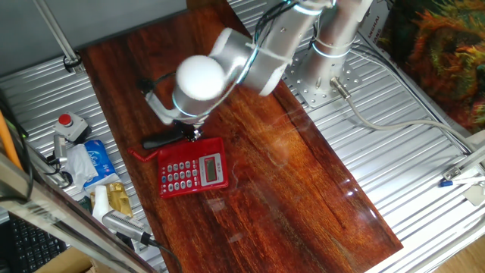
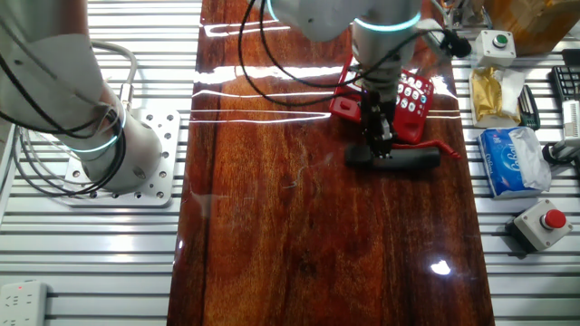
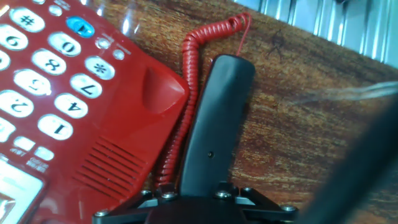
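Observation:
A red desk phone (image 1: pixel 182 174) with white keys and a small display lies on the wooden table. Its black handset (image 3: pixel 214 124) is off the cradle, lying beside the phone's edge, with a coiled red cord (image 3: pixel 189 62) at its far end. My gripper is at the handset's near end, its finger parts showing on either side of it at the bottom of the wrist view. From exterior view 2, the gripper (image 2: pixel 381 145) reaches down to the handset (image 2: pixel 408 158). Whether the fingers press on the handset is hidden.
Beside the table stand a red-button box (image 1: pixel 72 127), a blue tissue pack (image 1: pixel 97 161) and a gold packet (image 2: pixel 494 95). Much of the wooden tabletop (image 2: pixel 272 235) is bare. A dark blurred shape (image 3: pixel 360 168) crosses the wrist view's lower right.

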